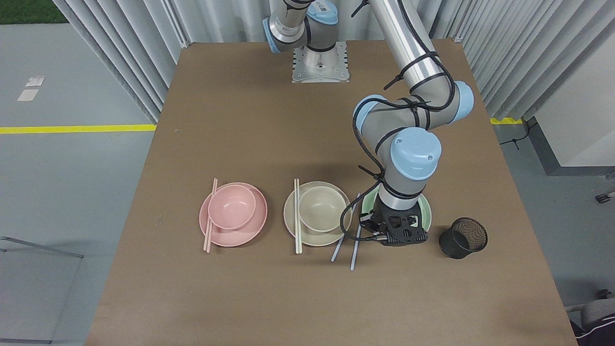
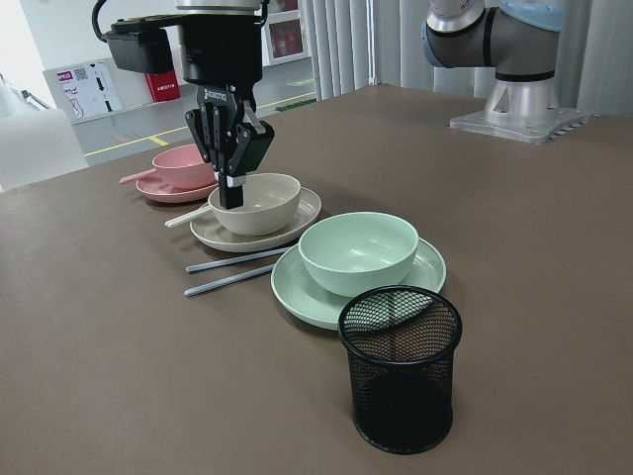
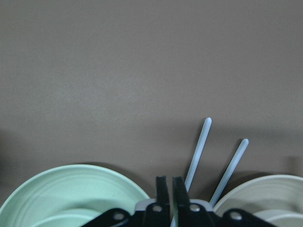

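Observation:
My gripper (image 2: pixel 231 192) hangs over two light-blue chopsticks (image 1: pixel 355 253) (image 2: pixel 229 279) that lie apart and angled on the table between the cream plate (image 1: pixel 317 239) and the green plate (image 2: pixel 297 297); its fingers in the wrist view are close together, with nothing visible held. The green bowl (image 2: pixel 358 257) sits on the green plate. The cream bowl (image 1: pixel 322 208) rests on its plate with cream chopsticks (image 1: pixel 298 216) along the left. The pink bowl (image 1: pixel 231 205) sits on a pink plate (image 1: pixel 248 233) with pink chopsticks (image 1: pixel 210 229).
A black mesh cup (image 1: pixel 462 237) stands right of the green plate. My arm's base (image 1: pixel 320 69) is at the back of the table (image 1: pixel 259 300). The table's front and left stretches are clear.

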